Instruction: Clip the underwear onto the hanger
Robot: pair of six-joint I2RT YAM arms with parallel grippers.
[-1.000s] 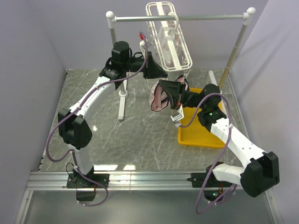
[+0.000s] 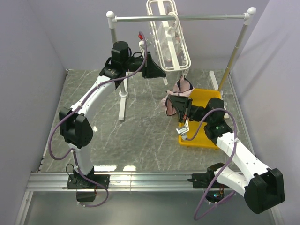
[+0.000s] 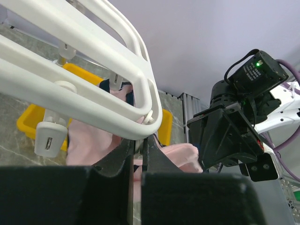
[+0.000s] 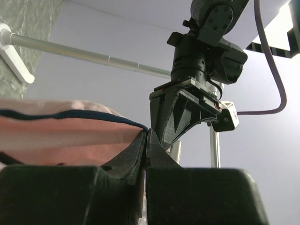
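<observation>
The white hanger [image 2: 176, 66] hangs from the rail, its clips visible in the left wrist view [image 3: 49, 140]. My left gripper [image 2: 159, 75] is shut on the hanger's lower end, holding a small white part under the frame. The pink underwear [image 2: 171, 105] with dark trim [image 4: 75, 114] hangs below the hanger and beside my right gripper [image 2: 171, 101]. That gripper is shut at the end of the dark trim [image 4: 146, 131], with the fabric edge at its fingertips. Whether the underwear sits in a clip is hidden.
A yellow bin [image 2: 199, 140] lies on the floor at the right, under the right arm. The rack's posts [image 2: 229, 61] stand either side of the hanger. The floor at centre-left is clear.
My right gripper has moved down and right, away from the hanger, and the underwear has shifted with it. The left arm has barely moved.
</observation>
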